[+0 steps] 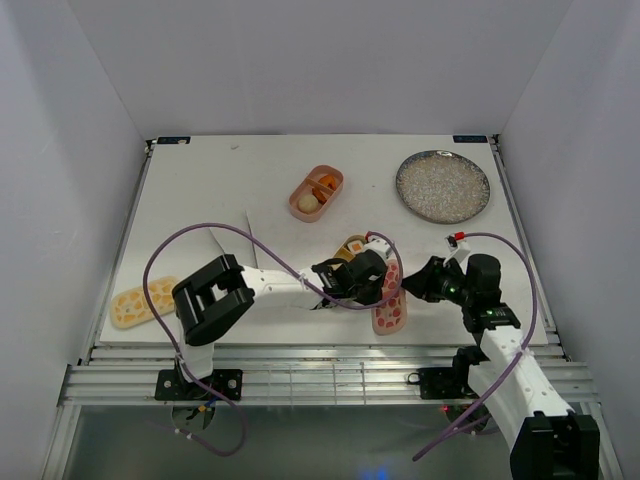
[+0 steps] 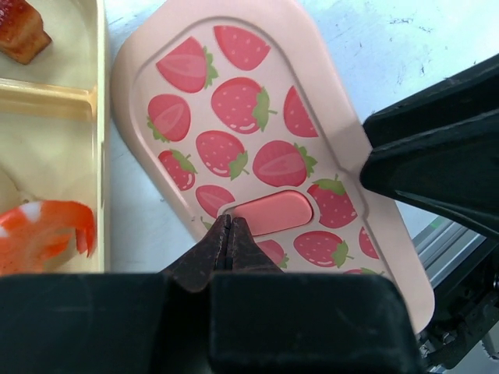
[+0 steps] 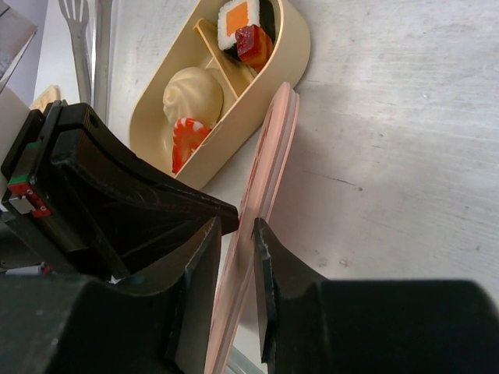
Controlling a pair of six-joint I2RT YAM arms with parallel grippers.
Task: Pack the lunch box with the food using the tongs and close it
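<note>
A pink strawberry-patterned lid [image 1: 389, 312] is beside the yellow lunch box [image 3: 290, 47], which holds sushi, meat, a cream-coloured piece and shrimp. My left gripper is shut at the lid's inset handle in the left wrist view; what its tips hold is hidden. My right gripper straddles the lid's edge in the right wrist view, fingers part open, one on each side.
A pink food box [image 1: 300, 190] stands at the back middle, a round silver tray [image 1: 442, 188] at the back right, a yellow patterned lid [image 1: 135, 305] at the left. A fork [image 3: 79, 39] lies to the left of the lunch box.
</note>
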